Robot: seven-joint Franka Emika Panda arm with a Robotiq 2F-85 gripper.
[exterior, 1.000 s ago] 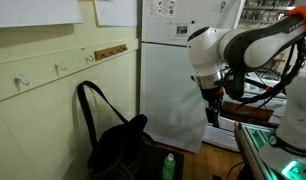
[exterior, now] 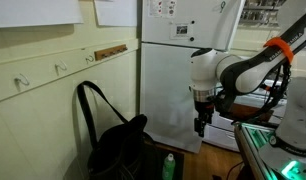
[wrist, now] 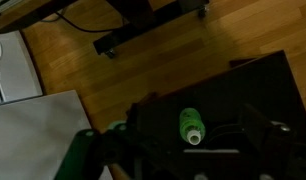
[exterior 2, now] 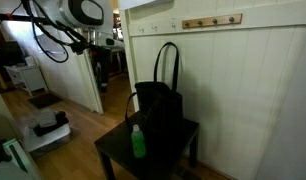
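A green bottle (exterior: pixel 168 167) stands on the dark low table (exterior 2: pixel 113 151), close to a black bag (exterior 2: pixel 165 108) with tall straps. My gripper (exterior: pixel 201 127) points down in open air, to the right of the bottle and higher than it in exterior view 1. It also shows as the gripper (exterior 2: pixel 119 45) at upper left in exterior view 2. From above, the wrist view shows the bottle (wrist: pixel 191 126) below centre, between the dark fingers along the lower edge. The fingers stand open, apart from the bottle.
Hooks (exterior 2: pixel 214 20) line a rail on the white wall behind the bag. A white refrigerator (exterior: pixel 173 90) stands at the back. Bare wooden floor (wrist: pixel 163 70) lies beside the table, with a dark metal frame crossing at the top of the wrist view.
In exterior view 1, the arm and gripper have moved left and somewhat lower, toward the table side. The bottle and bag have stayed put.
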